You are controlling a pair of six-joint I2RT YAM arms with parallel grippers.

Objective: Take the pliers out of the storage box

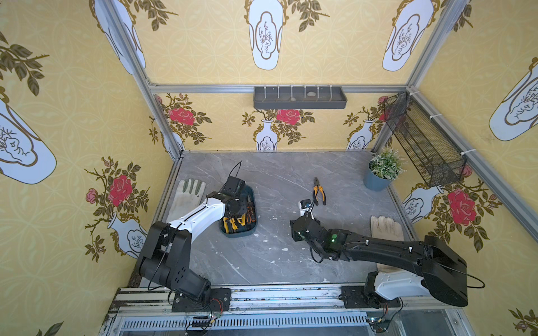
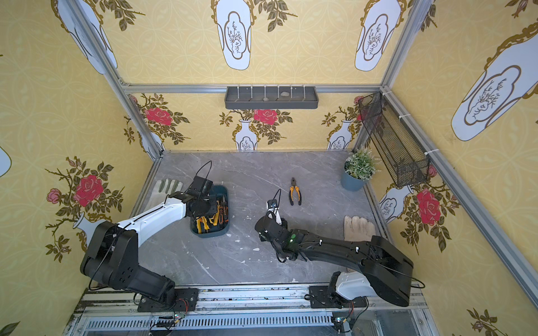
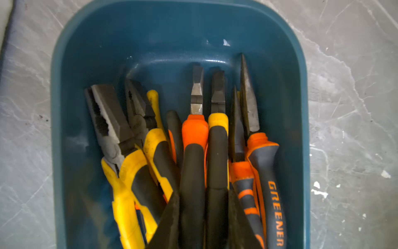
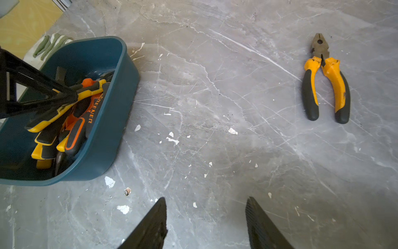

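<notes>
The dark teal storage box (image 3: 301, 166) holds several pliers with yellow, orange and black handles. My left gripper is down inside it among the handles, its fingers either side of dark grips in the left wrist view; whether it holds them I cannot tell. A single pair of yellow-black pliers (image 4: 339, 91) lies on the table right of the box. My right gripper is open over bare table between box and near side, nothing between its fingers.
A glove (image 1: 185, 204) lies left of the box, another (image 1: 385, 226) at the right. A potted plant (image 1: 380, 176) stands at back right, below a wire basket (image 1: 426, 145). The middle of the table is mostly clear.
</notes>
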